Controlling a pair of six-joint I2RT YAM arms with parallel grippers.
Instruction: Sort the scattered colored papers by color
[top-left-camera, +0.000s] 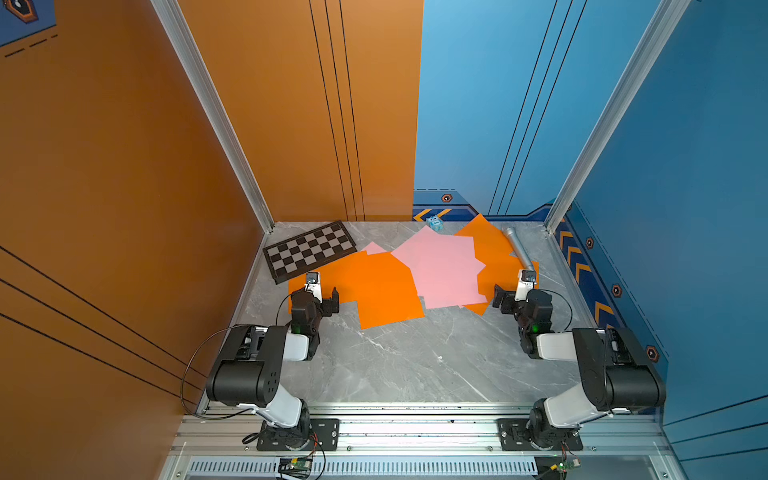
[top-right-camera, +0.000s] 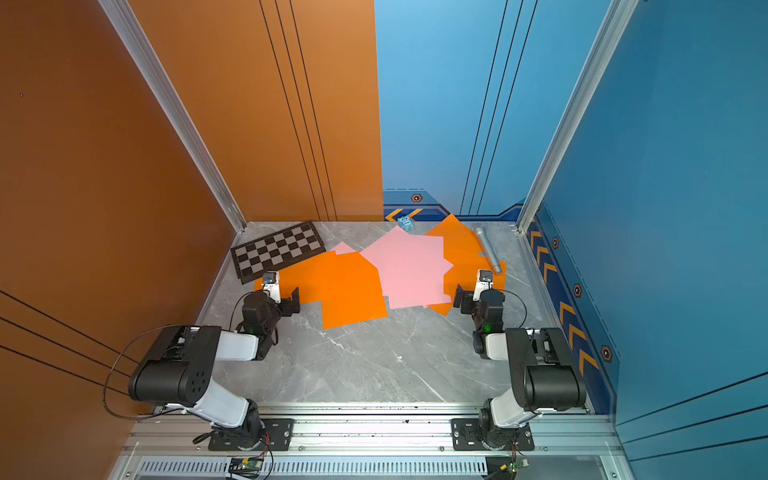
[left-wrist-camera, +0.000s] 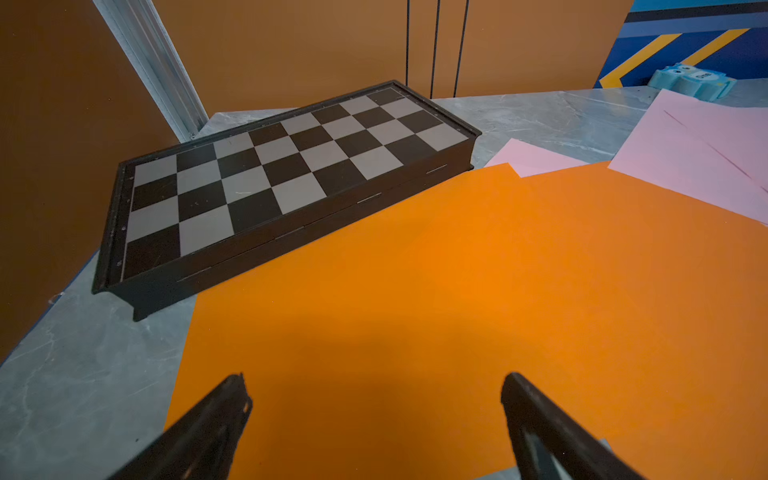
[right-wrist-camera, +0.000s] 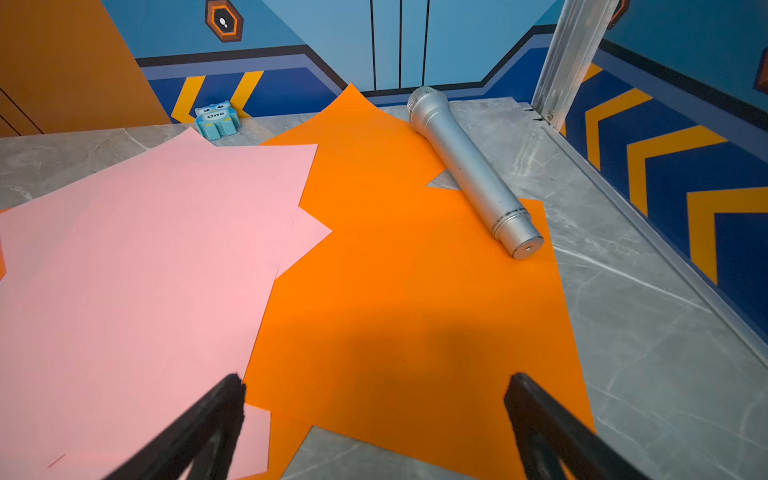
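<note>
Orange papers (top-left-camera: 376, 288) overlap flat on the left and middle of the table, and more orange papers (right-wrist-camera: 416, 304) lie on the right. Between them, overlapping pink papers (top-left-camera: 440, 268) cover parts of both orange groups. A small corner of pink paper (left-wrist-camera: 532, 158) shows from behind the left orange sheets. My left gripper is open above the left orange paper, nothing between its fingers. Over the right orange paper my right gripper also stands open and empty. How many sheets lie in each group is hidden by the overlap.
A checkered board box (left-wrist-camera: 288, 176) sits at the back left, against the orange sheets. At the right a silver microphone (right-wrist-camera: 472, 172) rests partly on orange paper. Near the back wall stands a small blue figure (right-wrist-camera: 217, 120). The table's front (top-left-camera: 424, 368) is bare.
</note>
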